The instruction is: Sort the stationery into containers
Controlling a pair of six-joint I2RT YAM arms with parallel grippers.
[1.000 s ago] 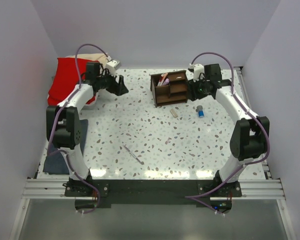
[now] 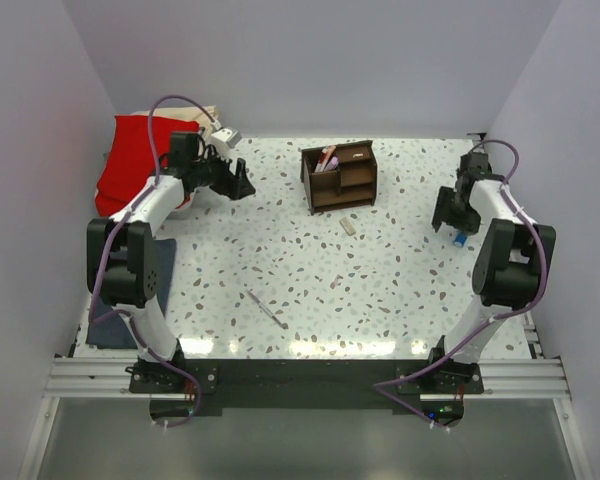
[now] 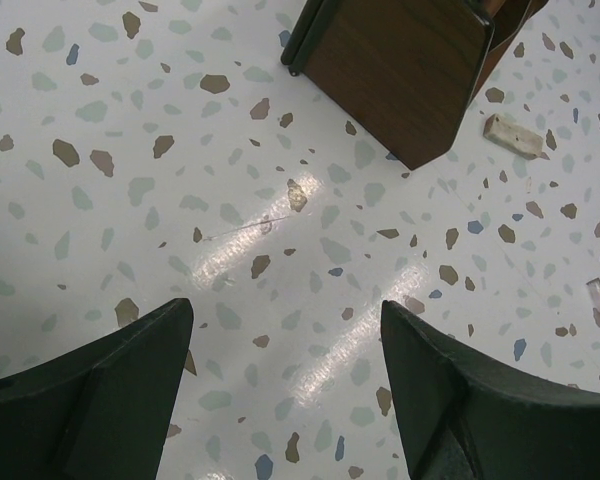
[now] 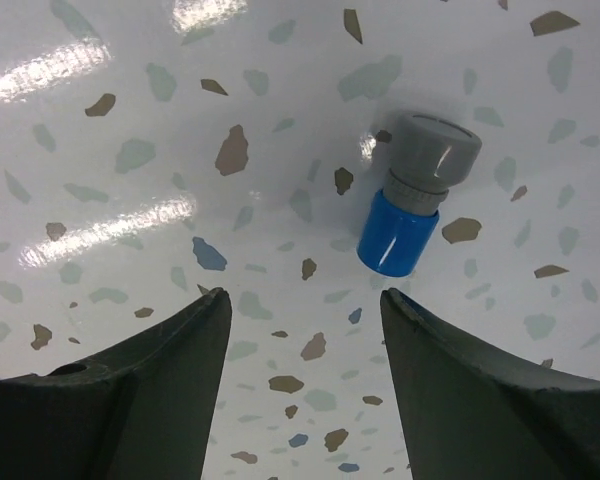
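Note:
A dark wooden organiser point(image 2: 338, 180) point(image 3: 380, 70) holds pink and white items at the top centre. A small bottle with blue base point(image 2: 460, 241) point(image 4: 395, 237) and grey top lies at the right, beside and partly under my right gripper point(image 2: 450, 215), whose fingers are apart with nothing between them. My left gripper point(image 2: 235, 185) is open and empty over the table, left of the organiser. A beige block point(image 2: 348, 226) point(image 3: 513, 136) lies below the organiser, a small pale item point(image 2: 336, 282) farther down, and a thin pen point(image 2: 267, 309) at lower left.
Red cloth point(image 2: 135, 160) over a pale container fills the upper left, with a dark mat point(image 2: 130, 320) below it. The middle of the speckled table point(image 2: 290, 260) is mostly clear. Walls border both sides.
My right gripper has moved right and slightly down. The blue-based bottle has also shifted right and slightly down along the table. The left gripper has moved very slightly.

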